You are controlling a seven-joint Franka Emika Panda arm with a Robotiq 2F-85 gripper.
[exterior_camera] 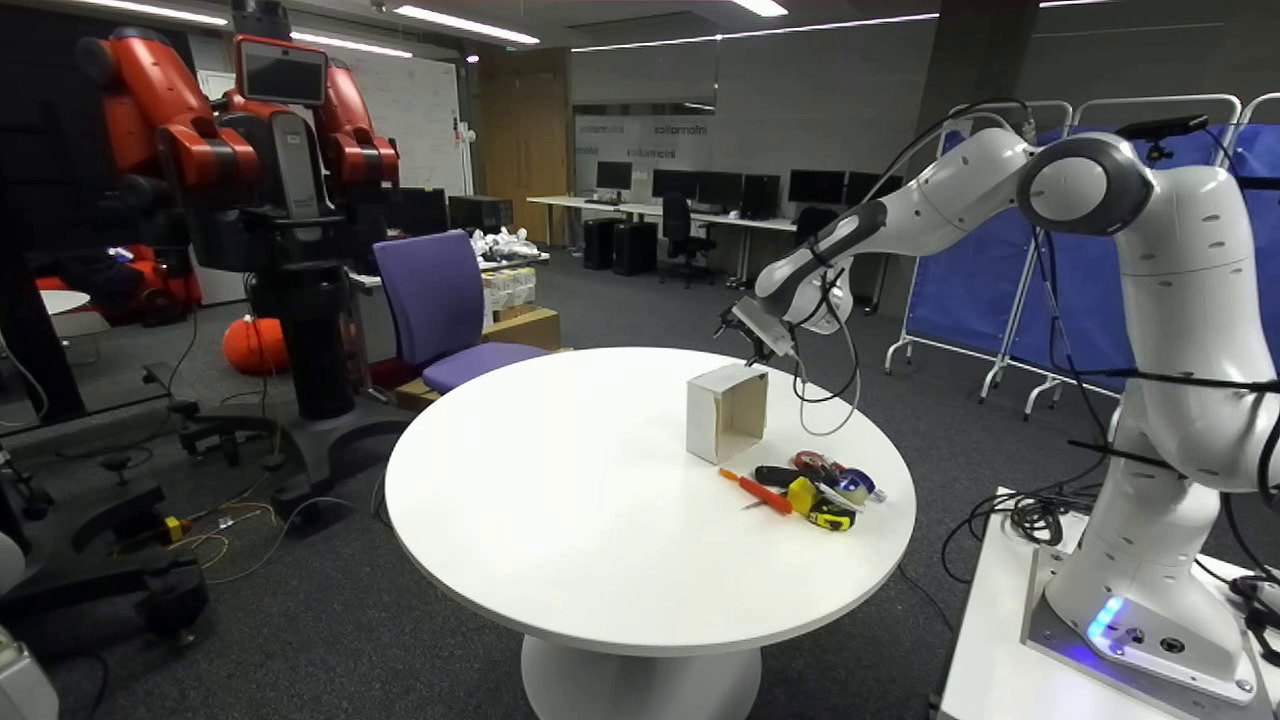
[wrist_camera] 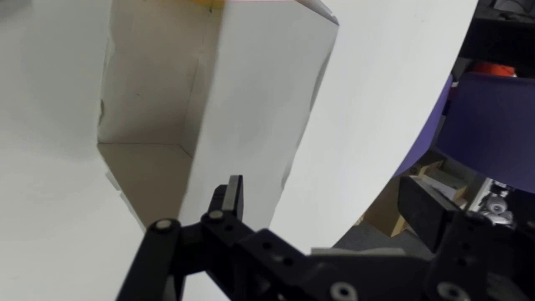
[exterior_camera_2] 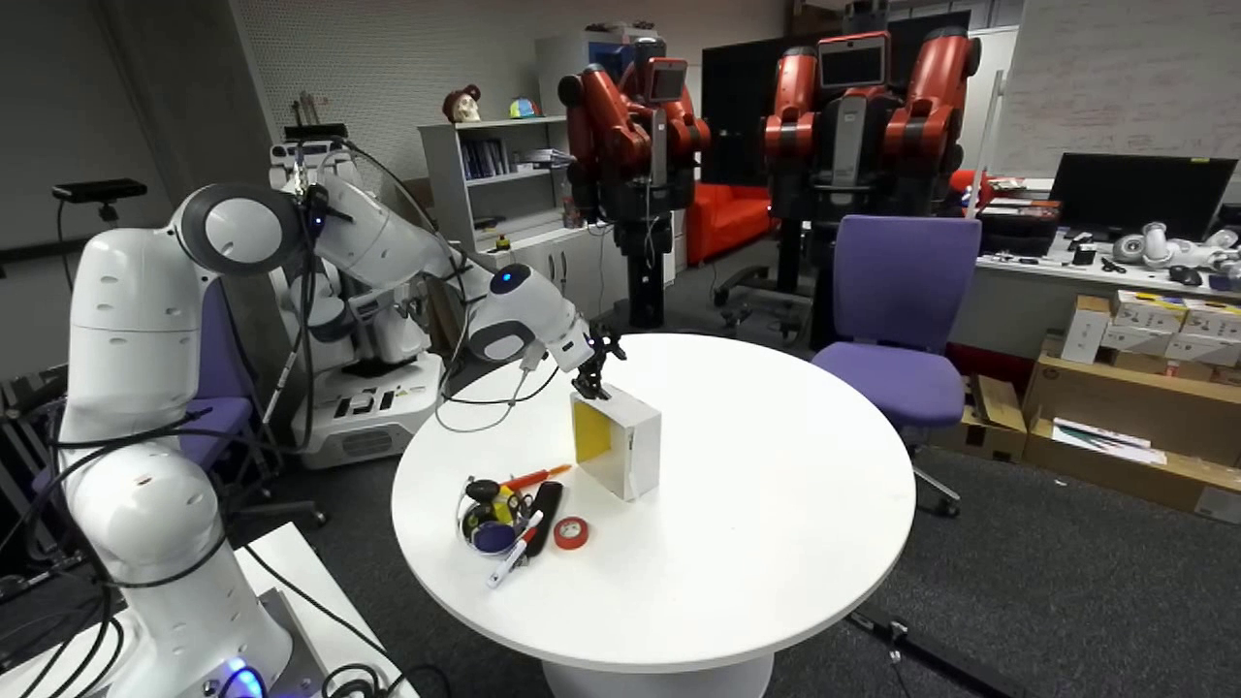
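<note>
A white open-sided box point(exterior_camera: 710, 420) stands upright on the round white table point(exterior_camera: 540, 480), its hollow side turned toward the cluster of tools. My gripper point(exterior_camera_2: 602, 363) is at the box's top edge, on the side away from the tools, with its fingers wide apart. In the wrist view one finger point(wrist_camera: 231, 198) overlaps the white panel of the box point(wrist_camera: 256, 95), while the other finger point(wrist_camera: 426, 210) is well off to the right, past the table edge. Nothing sits between the fingers. Whether a fingertip touches the box cannot be told.
Beside the box lies a pile of tools: an orange-red screwdriver point(exterior_camera: 764, 493), a yellow tape measure point(exterior_camera: 831, 516), a red tape roll point(exterior_camera_2: 571, 533) and a black-handled tool point(exterior_camera_2: 543, 518). Much of the table is bare. A purple chair point(exterior_camera_2: 896, 314) stands beyond its edge.
</note>
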